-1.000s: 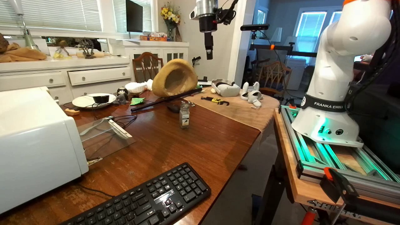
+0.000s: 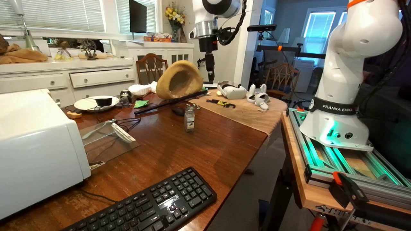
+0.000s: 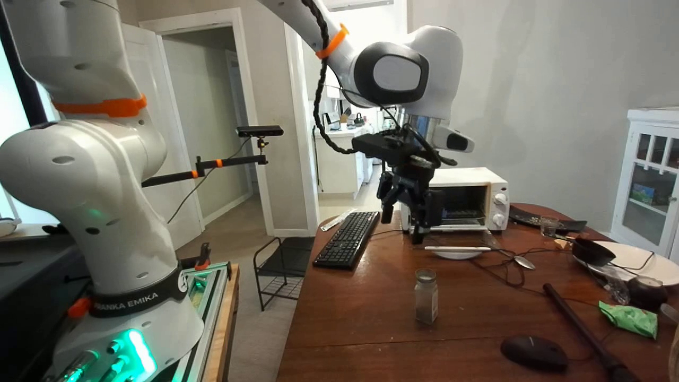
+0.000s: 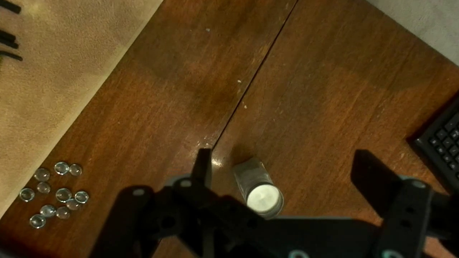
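Note:
A small clear glass jar (image 2: 189, 120) with a label stands upright on the wooden table. The wrist view looks down on the jar (image 4: 263, 197), whose pale round top shows between the two black fingers, closer to the left one. My gripper is open and empty. In the second exterior view the gripper (image 3: 403, 226) hangs above the table, higher than the jar (image 3: 426, 298) and apart from it. The gripper (image 2: 210, 79) points downward in the first exterior view.
Several clear glass beads (image 4: 63, 195) lie near the tan cloth (image 4: 73, 64). A black keyboard (image 2: 154, 204), a white toaster oven (image 2: 38, 150), a black mouse (image 3: 533, 353), a long black rod (image 3: 582, 331) and a straw hat (image 2: 179, 81) surround the jar. Bare wood lies between jar and keyboard.
The arm has come down and slightly left in the first exterior view, bringing the gripper lower toward the table. The jar and the other things on the table have stayed put.

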